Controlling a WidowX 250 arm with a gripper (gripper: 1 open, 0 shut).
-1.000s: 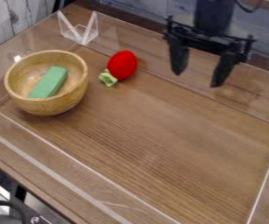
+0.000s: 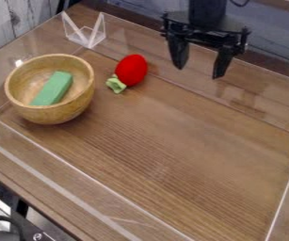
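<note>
The robot's dark gripper [image 2: 204, 49] hangs over the back right of the wooden table, its fingers pointing down; whether it is open or shut is hard to tell at this size. A red oval object [image 2: 133, 69] lies left of it, with a small light-green item [image 2: 115, 83] just in front. At the left, a green block [image 2: 53, 88] sits inside a yellow bowl [image 2: 79, 101].
A clear plastic piece [image 2: 87, 30] stands at the back left. The middle and front right of the wooden tabletop [image 2: 197, 160] are clear. A dark object [image 2: 2, 230] shows at the lower-left corner.
The gripper has moved left and toward the back over the last second. The red object, the bowl and the green block have not visibly moved.
</note>
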